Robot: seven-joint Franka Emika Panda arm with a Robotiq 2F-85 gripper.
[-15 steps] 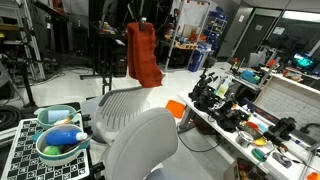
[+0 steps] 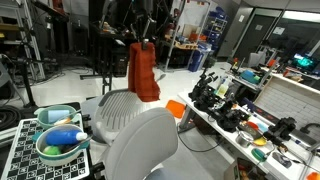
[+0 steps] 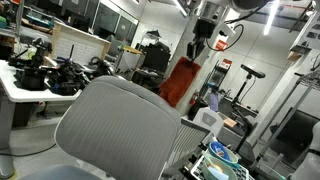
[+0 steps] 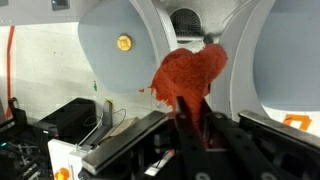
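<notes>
A red cloth hangs in folds from my gripper, which is shut on its upper end. The other exterior view shows the cloth above and behind the grey chair back. Seen from the wrist, the bunched cloth covers the fingertips, so the exact pinch is hidden. The cloth's lower end is at about the height of the top of the grey chair back.
Beside the chair, bowls with a blue item stand on a dark grid surface. A nearer chair back fills the foreground. A cluttered white table stands to the right.
Over the last second my gripper and the hanging cloth have come down, toward the chair seat. The chairs and bowls are unchanged.
</notes>
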